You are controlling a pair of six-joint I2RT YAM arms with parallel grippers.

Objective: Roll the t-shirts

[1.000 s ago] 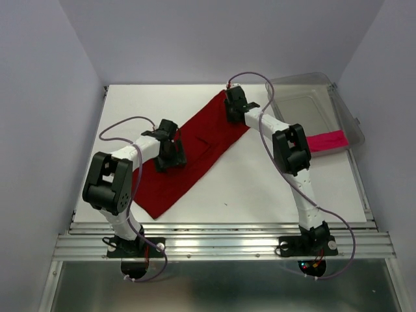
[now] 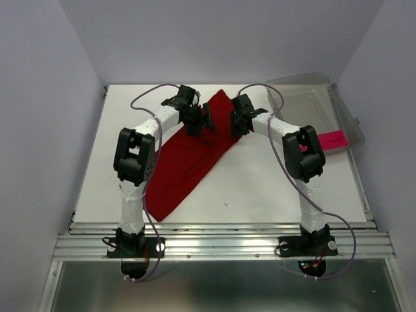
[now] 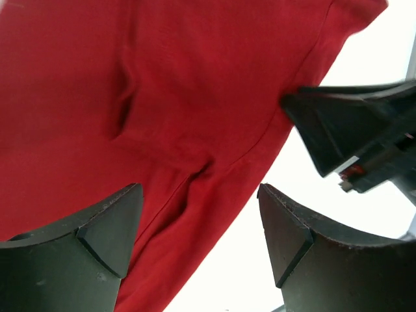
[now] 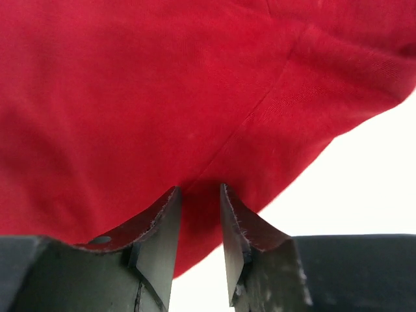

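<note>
A dark red t-shirt (image 2: pixel 185 166), folded into a long strip, lies slantwise on the white table. Over the strip's far half my left gripper (image 2: pixel 200 127) stands open; in the left wrist view the cloth spreads below its wide-apart fingers (image 3: pixel 114 227). Close by on the right, at the strip's right edge, is my right gripper (image 2: pixel 235 132). Its fingers (image 4: pixel 159 231) are part open, with a narrow gap, and red cloth (image 4: pixel 201 214) shows between and beneath them. Whether they touch the cloth, I cannot tell.
A clear plastic bin (image 2: pixel 305 104) stands at the back right, with a bright red folded cloth (image 2: pixel 333 139) inside. Both grippers are close together, and the right one shows in the left wrist view. The white table (image 2: pixel 260 195) is bare at front right.
The left gripper has swung from the strip's middle toward the far end and right, staying open. My right gripper has moved a little nearer the front.
</note>
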